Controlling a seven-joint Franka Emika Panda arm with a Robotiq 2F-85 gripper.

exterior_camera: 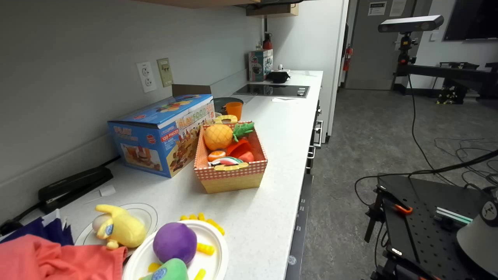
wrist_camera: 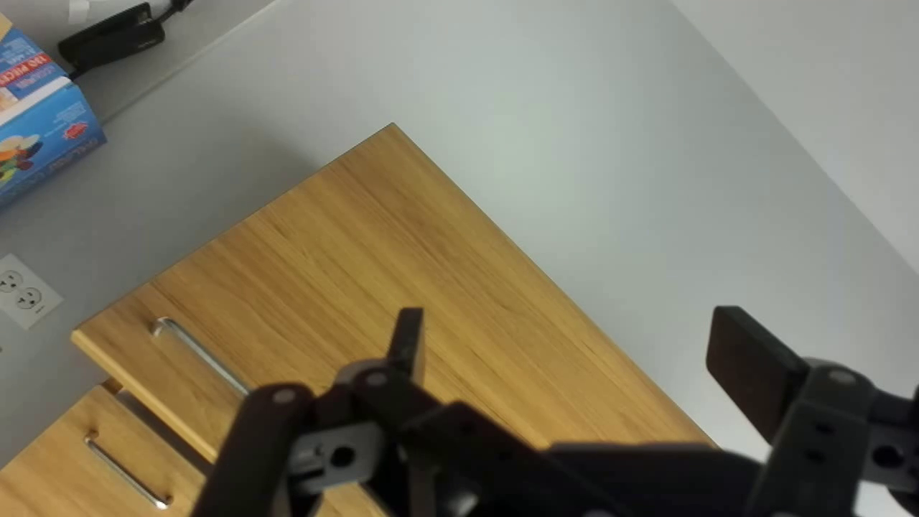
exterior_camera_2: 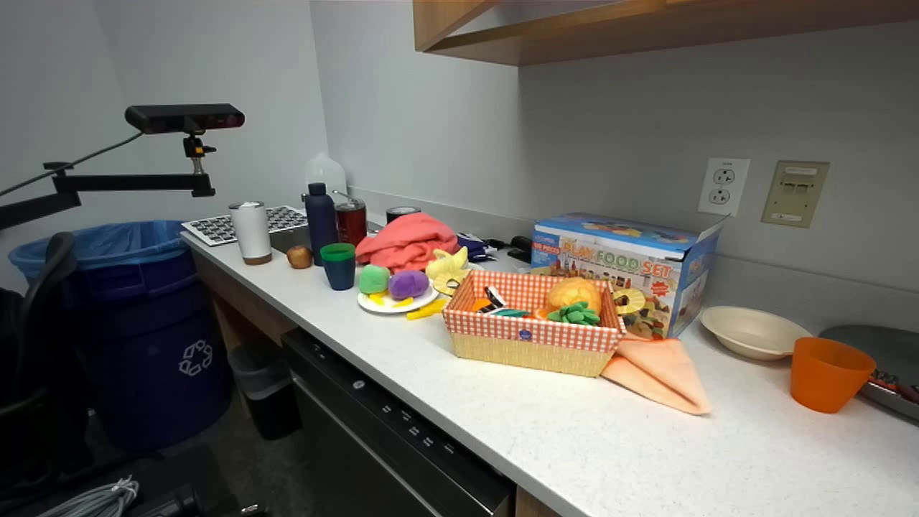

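In the wrist view my gripper stands open, its two dark fingers wide apart with nothing between them. Behind it show a wooden cabinet (wrist_camera: 370,250) and the grey wall; the counter objects are away from the fingers. Neither exterior view has the gripper in it. On the counter a checkered basket (exterior_camera: 231,181) holds a toy pineapple (exterior_camera: 218,137) and other toy food. A white plate (exterior_camera: 219,254) carries a purple plush (exterior_camera: 175,242), a green plush (exterior_camera: 170,270) and yellow pieces. A yellow plush (exterior_camera: 122,228) lies beside the plate.
A blue play food box (exterior_camera: 161,135) stands against the wall behind the basket. An orange cup (exterior_camera_2: 828,374), a bowl (exterior_camera_2: 751,332) and a peach cloth (exterior_camera_2: 659,370) lie beyond it. A red cloth (exterior_camera_2: 415,241) and green cup (exterior_camera_2: 338,266) sit past the plate. The counter's front strip is clear.
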